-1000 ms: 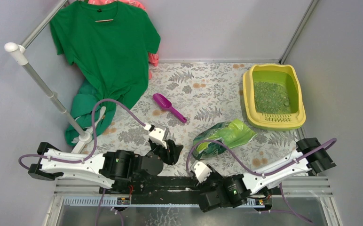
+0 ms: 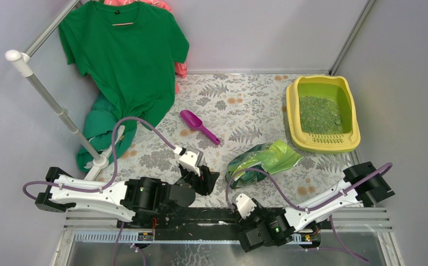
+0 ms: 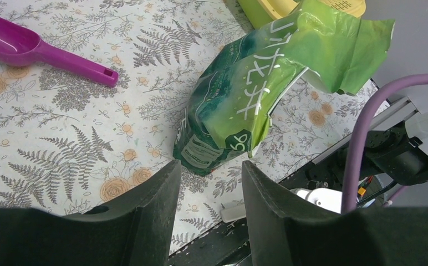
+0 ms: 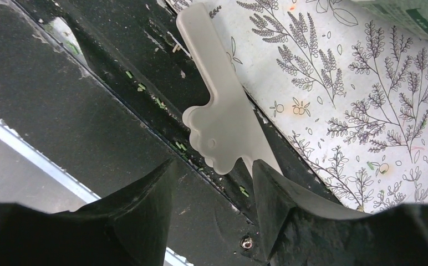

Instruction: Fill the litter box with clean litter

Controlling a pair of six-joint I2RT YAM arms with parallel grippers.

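The yellow-green litter box (image 2: 296, 119) stands at the right, its floor covered with greenish litter (image 2: 318, 115). A green litter bag (image 2: 263, 162) lies in front of it, the bright top flap pointing toward the box. In the left wrist view, that bag (image 3: 223, 105) rises just beyond my left gripper, whose fingers are apart with nothing between them. Over the dark front edge, my right gripper is open above a grey paw-shaped tool (image 4: 228, 119); the tool's lower end passes behind the right finger, and I see no grip on it.
A magenta scoop (image 2: 199, 126) rests on the patterned floor left of the bag. Green shirts (image 2: 128, 55) and a white rack (image 2: 51, 100) fill the left side. Green pellets (image 4: 159, 103) are scattered along the front edge. Floor behind the scoop is clear.
My right gripper has shifted a little to the right along the front edge. The left gripper has edged slightly right. Bag, scoop and box have stayed put.
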